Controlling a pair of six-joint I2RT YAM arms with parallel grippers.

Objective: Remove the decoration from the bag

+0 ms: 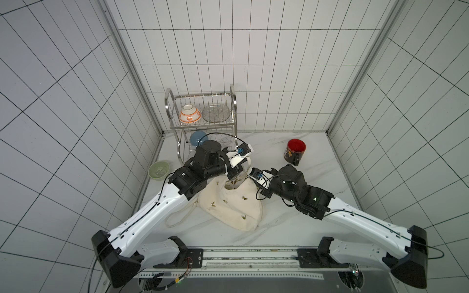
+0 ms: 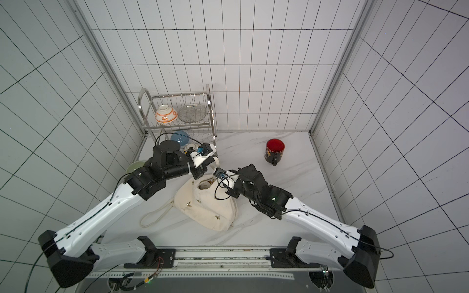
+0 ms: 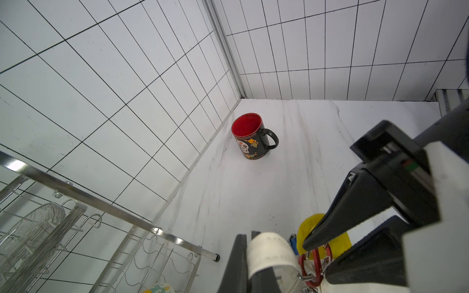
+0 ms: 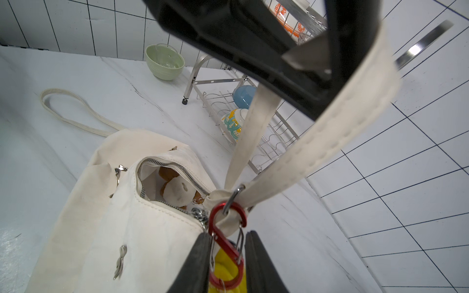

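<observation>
The cream bag (image 1: 229,207) lies on the table with its zipped mouth open. My left gripper is shut on the bag's strap (image 4: 312,151), holding it raised; the strap runs down to a metal ring at the bag's top. From that ring hangs a red S-shaped carabiner (image 4: 224,234) with a yellow decoration (image 4: 225,266) below it, partly hidden. My right gripper is open, one finger on either side of the carabiner. In the left wrist view the right fingers (image 3: 342,205) flank the same carabiner (image 3: 317,266); firm contact cannot be made out.
A metal dish rack (image 1: 202,124) with bowls stands behind the left arm. A red-lined mug (image 1: 295,150) sits at the back right, and a green bowl (image 1: 159,170) at the left. Bare table lies right of the bag.
</observation>
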